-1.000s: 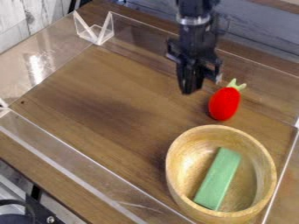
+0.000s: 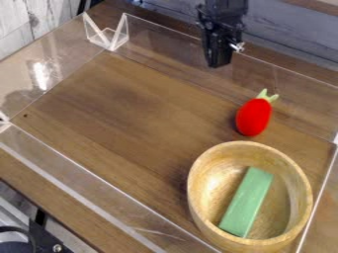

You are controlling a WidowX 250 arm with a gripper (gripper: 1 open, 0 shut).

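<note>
My dark gripper (image 2: 215,49) hangs at the top centre, near the back wall of the tray area; its fingertips are small and dark, and whether anything is between them is hard to see. A red vegetable (image 2: 254,119) with a pale green top lies on the wooden surface at the right, below and apart from my gripper. A wooden bowl (image 2: 211,197) at the bottom right holds a green block (image 2: 247,201).
Clear low walls (image 2: 107,32) edge the wooden board (image 2: 119,119). The left and centre of the board are bare.
My gripper has moved up and back, away from the red vegetable toward the top of the view. The vegetable, bowl and green block have not visibly moved.
</note>
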